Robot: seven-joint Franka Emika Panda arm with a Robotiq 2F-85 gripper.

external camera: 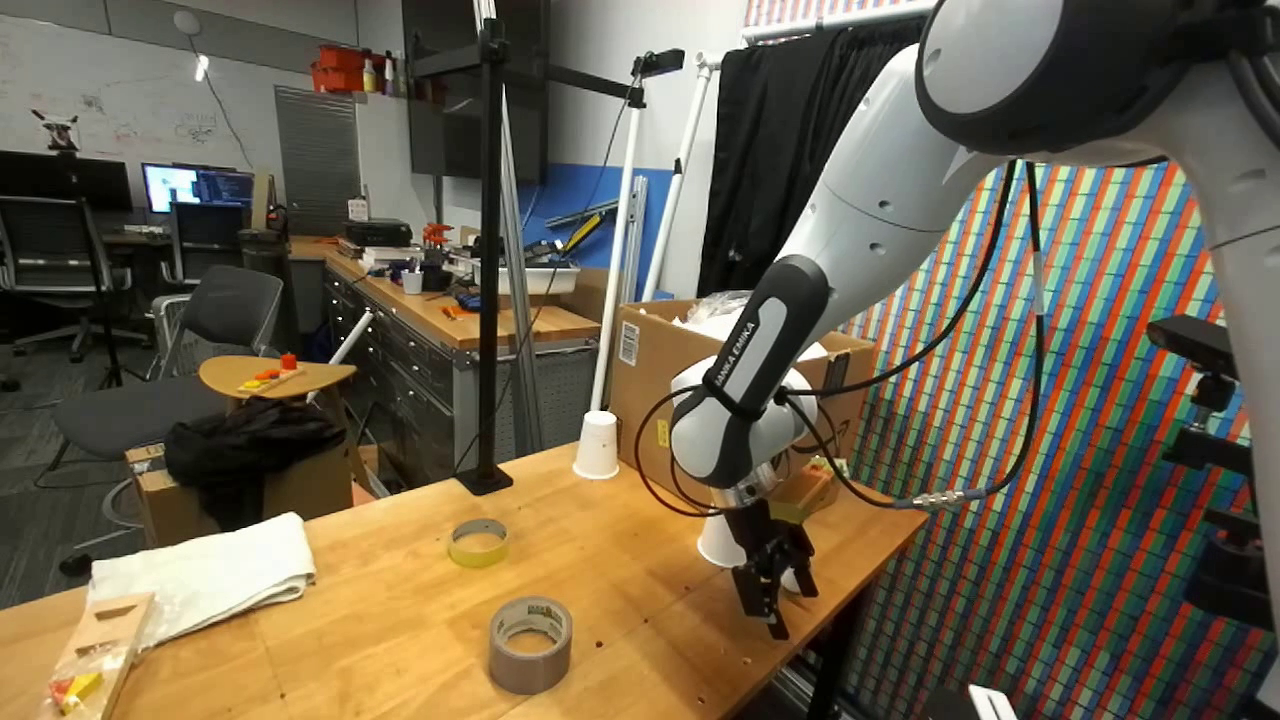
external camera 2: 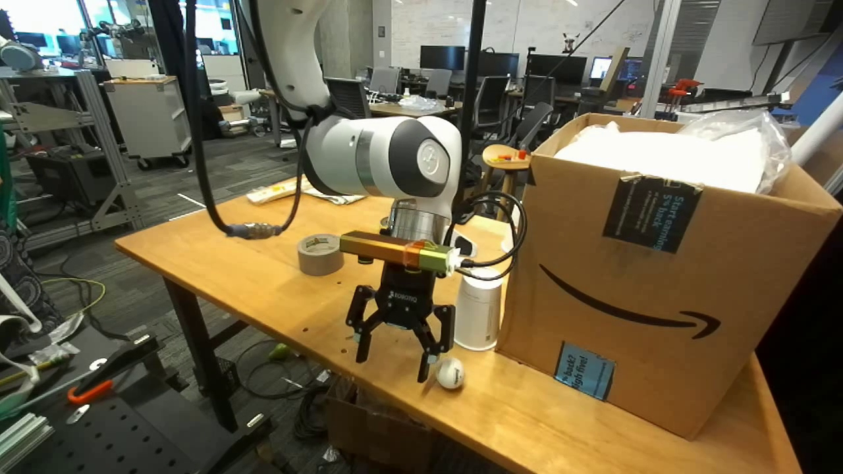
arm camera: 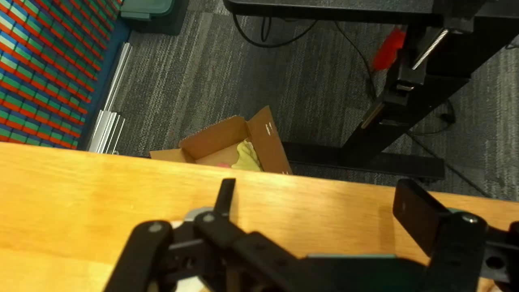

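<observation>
My gripper (external camera 2: pixel 393 365) hangs low over the wooden table with its fingers wide open, nothing between them. A white ball (external camera 2: pixel 450 374) lies on the table just outside one finger, near the front edge. From the other side, only a sliver of the ball (external camera: pixel 788 582) shows among the dark fingers. The fingers also spread wide in the wrist view, where a pale shape (arm camera: pixel 197 212) is mostly hidden behind the left one; I cannot tell what it is. An upside-down white cup (external camera 2: pixel 478 312) stands behind the ball, beside the cardboard box.
The big cardboard box (external camera 2: pixel 632 316) fills the table's end. Grey tape (external camera: pixel 529 646), yellowish tape (external camera: pixel 479 544), a white cloth (external camera: pixel 216 576) and another white cup (external camera: pixel 596 446) stand apart on the table. The table's edge (arm camera: pixel 316 181) runs close to the gripper. Mid-table are the grey and yellowish tape rolls.
</observation>
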